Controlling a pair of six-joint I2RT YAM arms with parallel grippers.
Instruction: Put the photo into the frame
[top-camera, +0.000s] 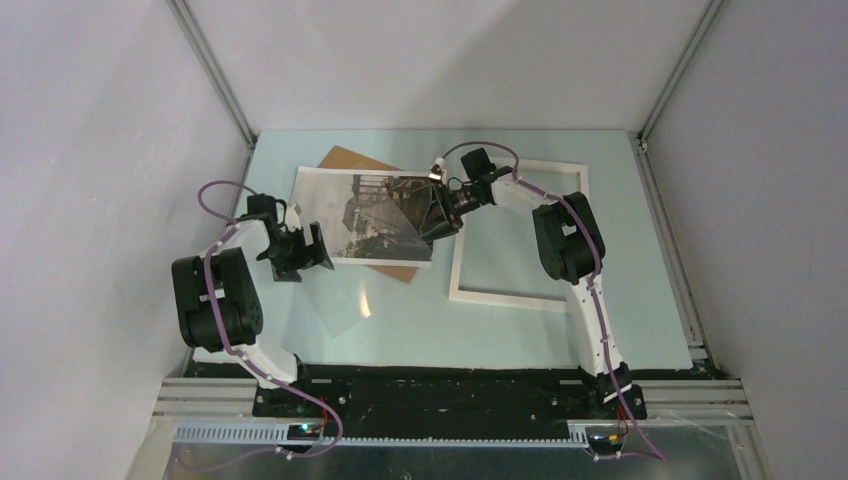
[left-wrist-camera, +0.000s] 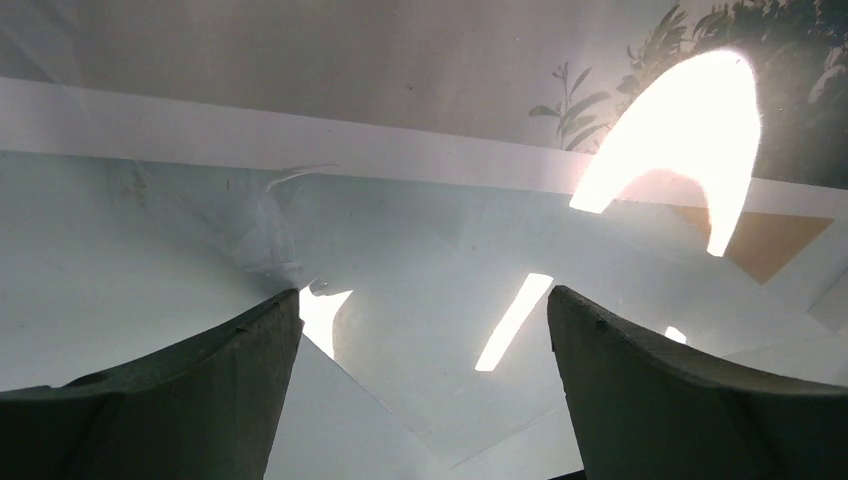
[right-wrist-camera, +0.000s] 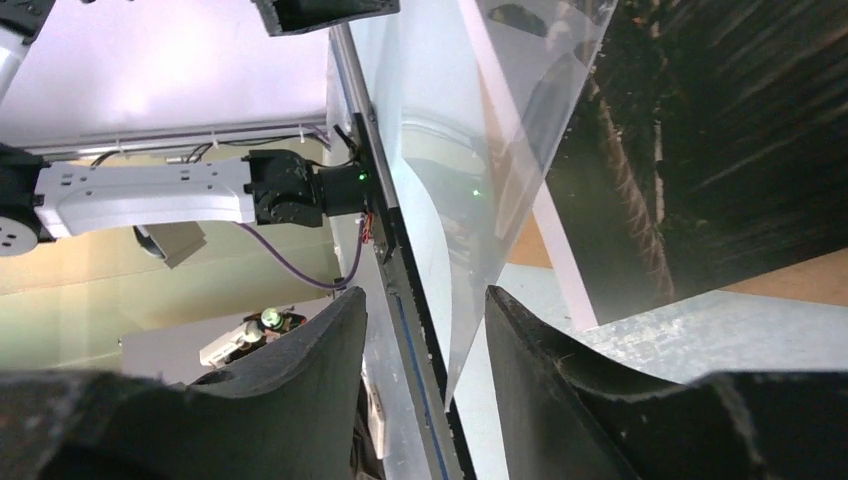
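The photo (top-camera: 365, 225), a dark picture with white margins, lies on a brown board (top-camera: 345, 157); the right wrist view shows its dark corner (right-wrist-camera: 700, 150). A clear sheet (right-wrist-camera: 505, 180) rises between my right gripper's fingertips, which are apart; whether they touch it I cannot tell. My left gripper (top-camera: 310, 240) is open just left of the photo, over the part of the clear sheet (left-wrist-camera: 410, 330) that lies on the table with bright reflections. The white frame (top-camera: 505, 298) lies empty at the right, partly under my right arm.
Pale table (top-camera: 400, 335) is bare along the front and at the far right. Rails and walls bound the workspace at the sides and back.
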